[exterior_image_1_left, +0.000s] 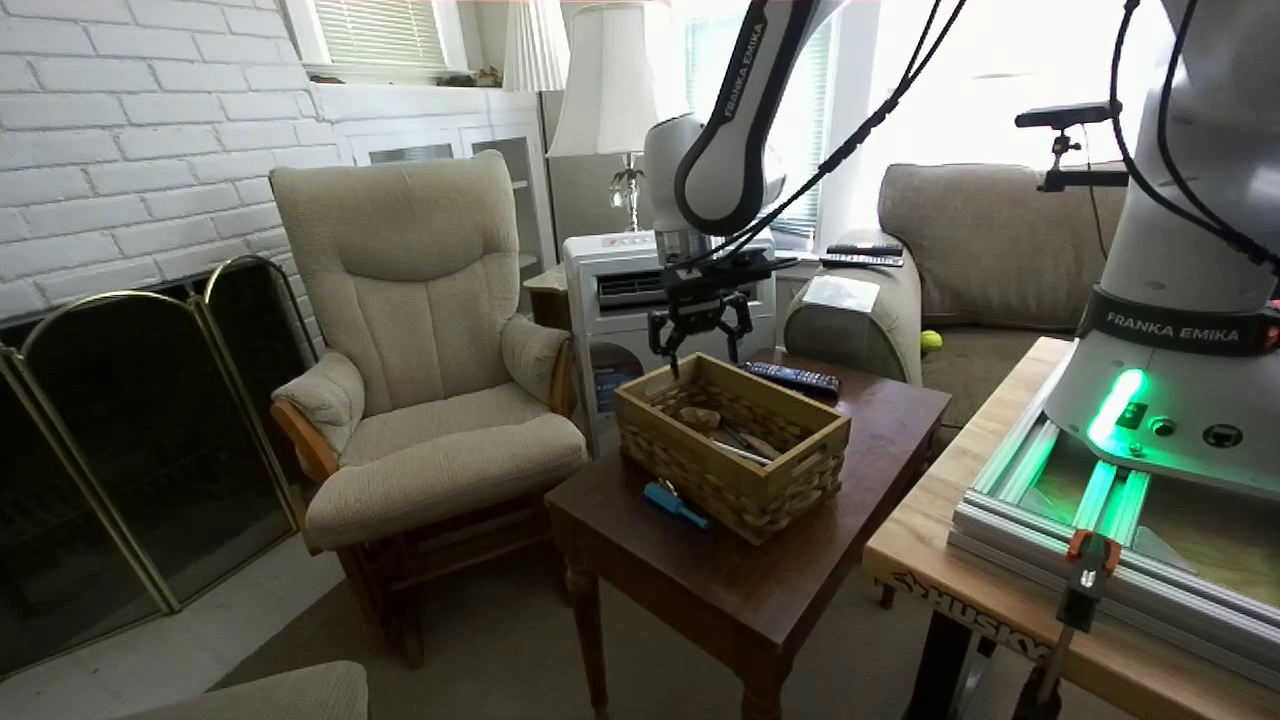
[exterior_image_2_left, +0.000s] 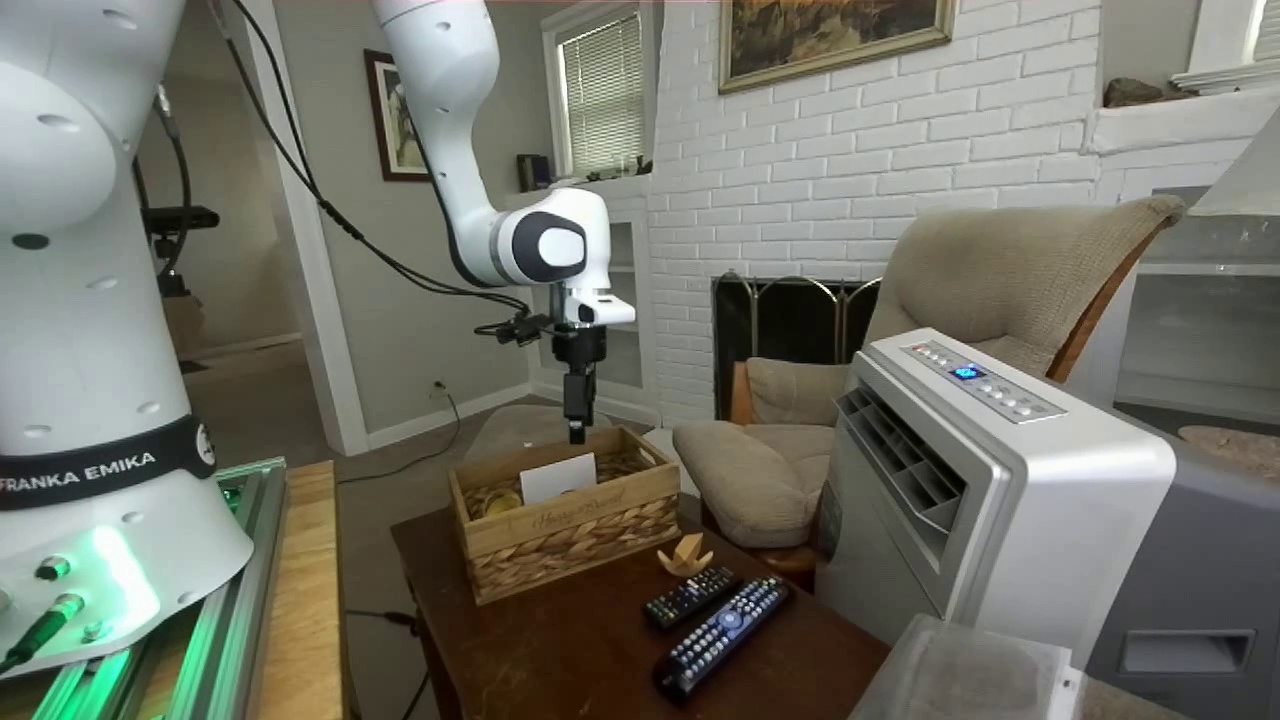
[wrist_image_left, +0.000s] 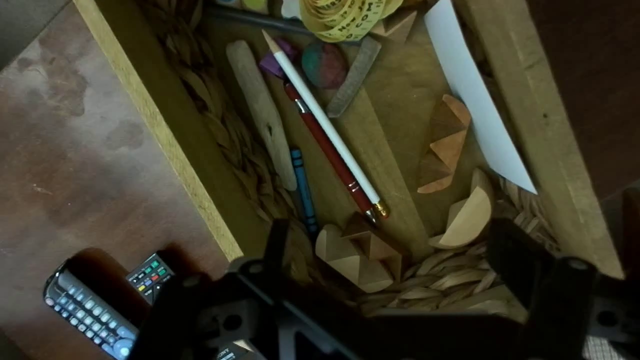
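Note:
My gripper (exterior_image_1_left: 705, 342) hangs just above the far end of the wooden basket (exterior_image_1_left: 734, 439), fingers apart and nothing held. In the wrist view its dark fingers (wrist_image_left: 277, 243) spread wide over that end, above wooden puzzle pieces: a two-toned block (wrist_image_left: 360, 255) and a pale curved piece (wrist_image_left: 468, 217). An orange-brown piece (wrist_image_left: 445, 147) rests farther in. Beside it lie a white pencil (wrist_image_left: 327, 126), a red pen (wrist_image_left: 328, 150), a blue crayon (wrist_image_left: 304, 189), driftwood sticks (wrist_image_left: 264, 111), a yellow tape roll (wrist_image_left: 345, 18) and a white card (wrist_image_left: 480, 99) against the wall.
The basket stands on a small dark table (exterior_image_1_left: 768, 588). Two remotes (exterior_image_2_left: 726, 630) (exterior_image_2_left: 692, 596) and another wooden piece (exterior_image_2_left: 685, 556) lie beside it. A blue object (exterior_image_1_left: 675, 504) sits by the opposite side. A portable air unit (exterior_image_2_left: 1008, 444) and a chair (exterior_image_1_left: 420, 360) stand close by.

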